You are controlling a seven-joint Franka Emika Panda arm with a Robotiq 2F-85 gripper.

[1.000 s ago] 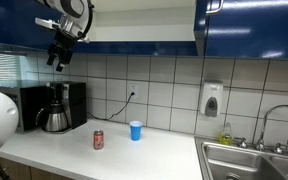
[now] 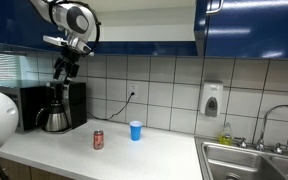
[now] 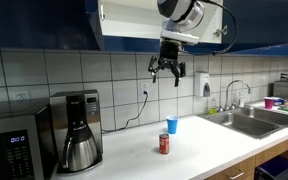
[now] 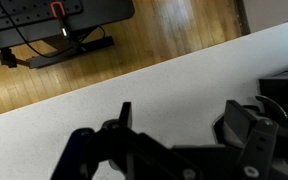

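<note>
My gripper (image 2: pixel 65 72) hangs high above the counter's left part, fingers down. Its fingers stand apart in exterior view 2, where the gripper (image 3: pixel 166 78) has only air between them. In the wrist view, the gap of the gripper is over bare white countertop (image 4: pixel 74 125). A red can (image 2: pixel 98 139) stands upright on the counter, with a blue cup (image 2: pixel 135 130) to its right, nearer the wall. Both are well below the gripper and apart from it.
A coffee maker with a steel carafe (image 3: pixel 81 150) stands at the left beside a microwave (image 3: pixel 14 145). Blue cabinets (image 2: pixel 249 30) hang overhead, close to the arm. A sink (image 3: pixel 254 120) lies to the right, with a soap bottle (image 2: pixel 226 134) behind it. The counter's middle is largely clear.
The gripper is lower and slightly further to the right in exterior view 1 than about a second ago. Can, cup and coffee maker stay where they were.
</note>
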